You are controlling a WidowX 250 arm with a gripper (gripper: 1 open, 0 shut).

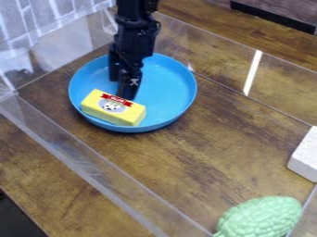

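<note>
My black gripper [124,70] reaches down from the top over the blue plate [171,90], its fingers low over the plate's back-left part, just behind a yellow box [113,109] with a red label and a cow face, which lies on the plate's front-left. Whether the fingers are open or shut is hard to tell in the dark shape.
A white block [306,153] sits at the right edge, and a green brain-like object [258,218] at the bottom right. The wooden floor [210,157] right of the plate is clear. Clear walls run along the left and back.
</note>
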